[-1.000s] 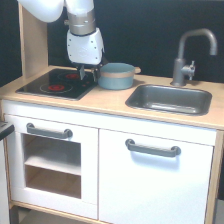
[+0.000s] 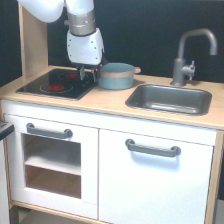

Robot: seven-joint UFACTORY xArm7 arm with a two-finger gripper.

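A blue-grey pot [image 2: 117, 77] stands on the wooden counter between the cooktop and the sink. My gripper [image 2: 93, 73] hangs from the white arm at the pot's left side, near its rim and over the right back of the cooktop. Its dark fingers are small and blend with the dark background, so their opening and any contact with the pot are unclear. The black cooktop [image 2: 58, 88] has red rings and lies at the left.
A metal sink [image 2: 170, 98] is set into the right of the counter, with a grey faucet [image 2: 184, 68] behind it. Below are a windowed oven door [image 2: 50, 135] and a white cabinet door [image 2: 155, 185]. The counter's front strip is clear.
The arm and gripper have shifted only slightly near the pot. The pot and the rest of the kitchen look essentially the same.
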